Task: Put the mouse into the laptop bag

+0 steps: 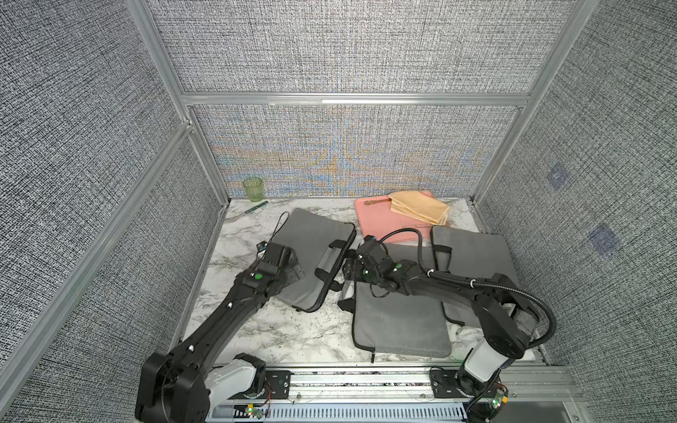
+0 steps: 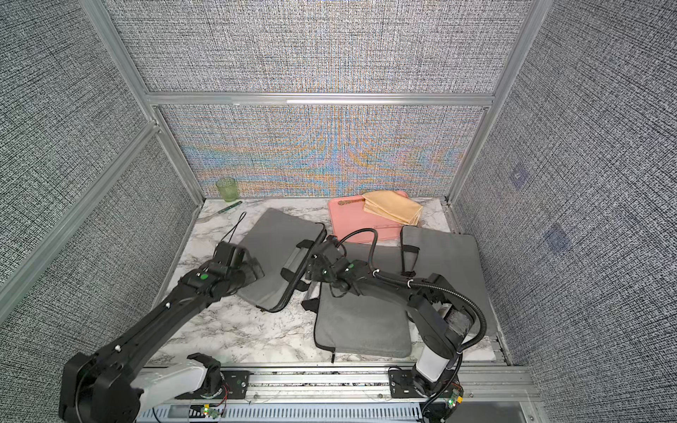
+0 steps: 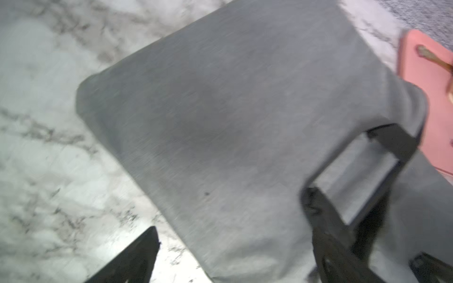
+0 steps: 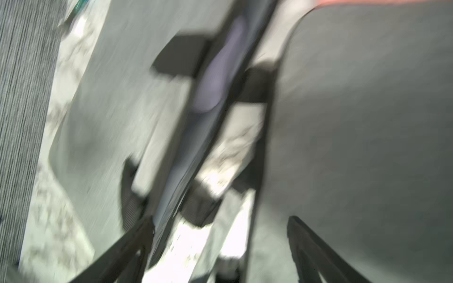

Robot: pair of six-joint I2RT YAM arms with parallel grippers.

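The left grey laptop bag (image 1: 310,246) lies slanted on the table, with a dark-edged slit along its right side and a black-ended handle. In the right wrist view a smooth lavender shape (image 4: 214,85) sits inside that slit; it looks like the mouse, though blur and the bag's edge hide part of it. Over the left bag's lower left part is my left gripper, open, nothing between its fingers. My right gripper is open and empty too, above the gap between the left bag and the middle bag (image 1: 402,320).
A third grey bag (image 1: 479,253) lies at right. Behind are a pink board (image 1: 377,218) with a folded yellow cloth (image 1: 419,206), a green glass (image 1: 253,189) and a fork with a dark green handle (image 1: 256,207). Bare marble shows in front of the left bag.
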